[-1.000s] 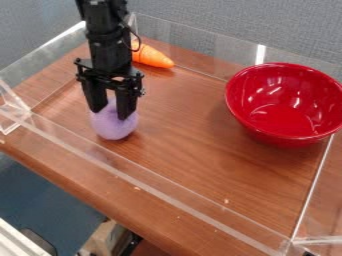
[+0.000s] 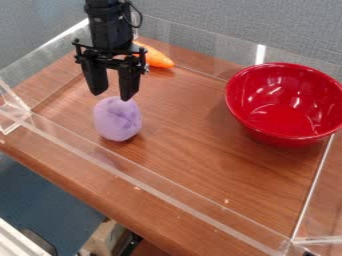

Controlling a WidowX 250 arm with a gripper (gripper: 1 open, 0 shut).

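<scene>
My black gripper [image 2: 111, 84] hangs open at the upper left, its two fingers pointing down with nothing between them. Just below it a round purple object [image 2: 118, 118] rests on the wooden tray floor, apart from the fingertips. An orange carrot [image 2: 155, 54] lies behind the gripper, partly hidden by it.
A large red bowl [image 2: 281, 110] takes up the right side. Clear low walls edge the wooden surface [image 2: 201, 180]. The middle and front of the surface are clear.
My gripper has risen off the purple object, which it was down around before. The object stays in about the same spot.
</scene>
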